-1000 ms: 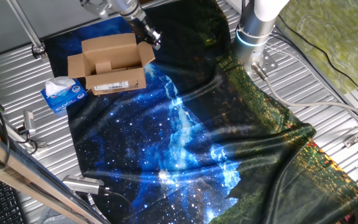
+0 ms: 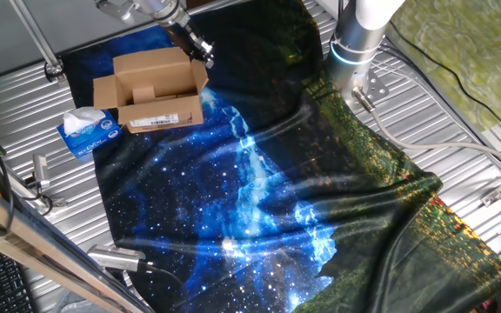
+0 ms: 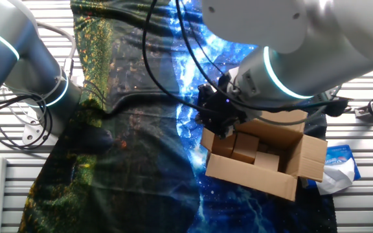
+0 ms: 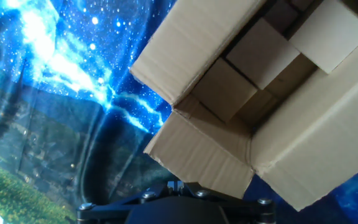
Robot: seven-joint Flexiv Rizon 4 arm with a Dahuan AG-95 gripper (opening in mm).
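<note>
An open cardboard box [image 2: 159, 91] stands at the back left of the cloth, its flaps folded outward. Inside lie several smaller cardboard boxes [image 4: 263, 53], as the wrist view shows. My gripper [image 2: 209, 61] is low beside the box's right-hand flap [image 2: 200, 73]. In the wrist view the fingertips of my gripper are together at the outer edge of that flap [image 4: 197, 155], touching or very close to it. Nothing shows between them. From the second exterior view, the dark gripper [image 3: 222, 129] hides one corner of the box [image 3: 251, 176].
A blue tissue box [image 2: 90, 135] stands just left of the cardboard box. The wrinkled galaxy-print cloth [image 2: 207, 200] is bare in front. My own arm's base [image 2: 351, 65] rises at the back right. Cables [image 3: 149, 58] hang near my arm.
My gripper has moved a little left, toward the box. The right-hand flap has swung inward and the box has shifted slightly left.
</note>
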